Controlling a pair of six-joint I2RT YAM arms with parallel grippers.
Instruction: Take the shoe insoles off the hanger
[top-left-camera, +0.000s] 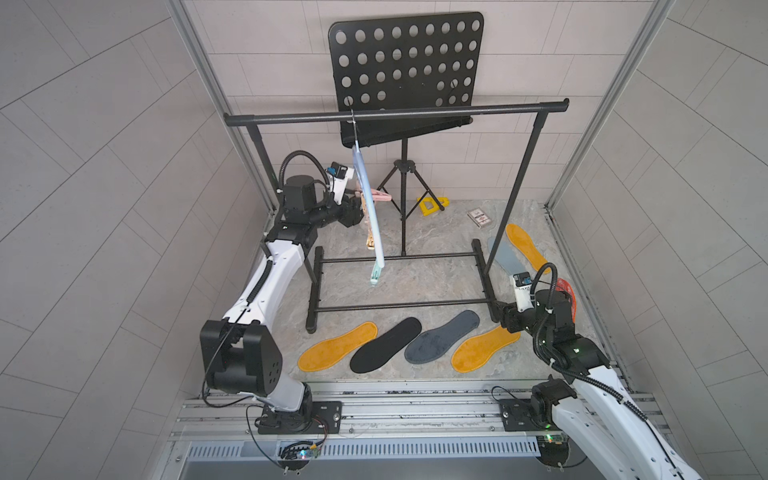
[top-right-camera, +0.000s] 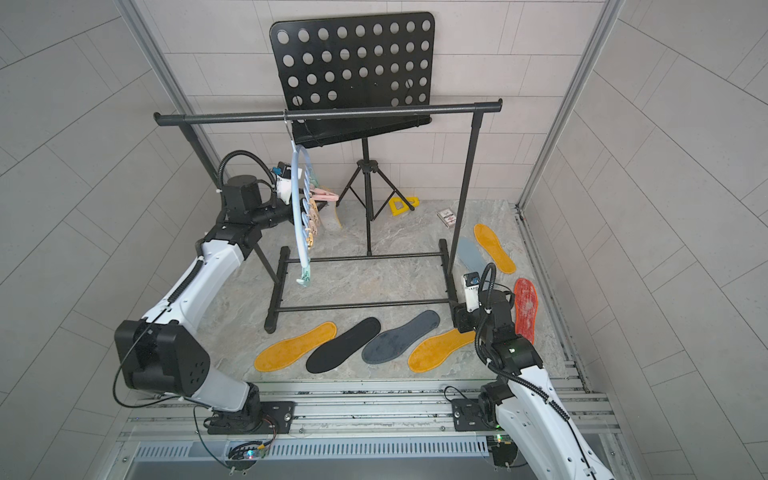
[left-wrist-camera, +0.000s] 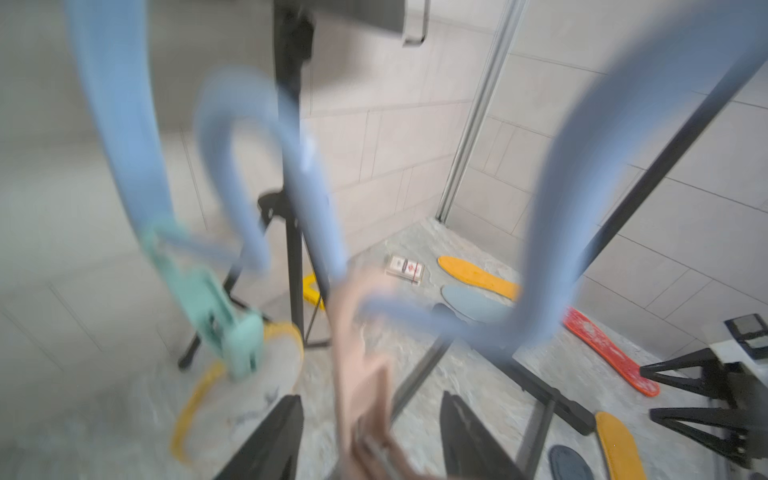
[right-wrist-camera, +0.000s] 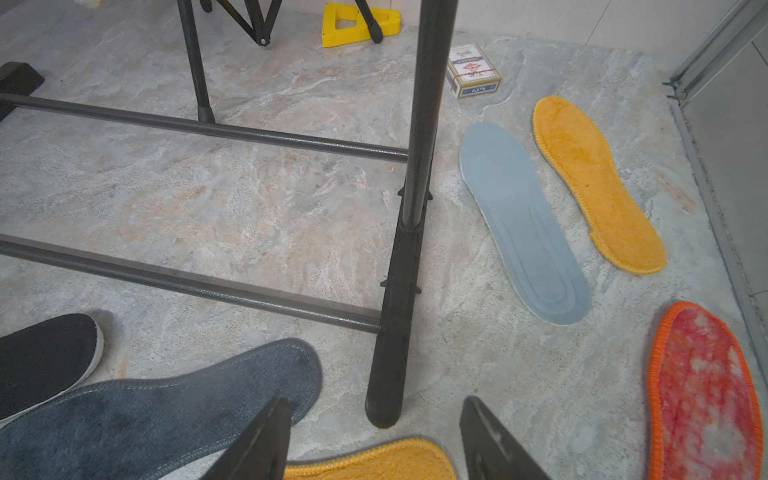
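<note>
A light blue clip hanger (top-left-camera: 365, 188) hangs from the rack's top bar, edge-on to the top views. From a mint clip (left-wrist-camera: 236, 336) on it hangs a pale insole with a yellow edge (left-wrist-camera: 264, 384), blurred in the left wrist view. My left gripper is beside the hanger, its fingers apart on either side of a peach clip (left-wrist-camera: 364, 384); contact cannot be made out. Down by the rack's right foot, my right gripper is open and empty, above a yellow insole (right-wrist-camera: 384, 460) on the floor.
On the floor lie a black insole (top-left-camera: 385, 345), a dark grey one (top-left-camera: 441, 337), a light blue one (right-wrist-camera: 524, 224) and a red one (right-wrist-camera: 704, 392). Black rack bars (right-wrist-camera: 192, 288) cross the floor. A music stand (top-left-camera: 404, 72) is behind. The floor inside the rack is clear.
</note>
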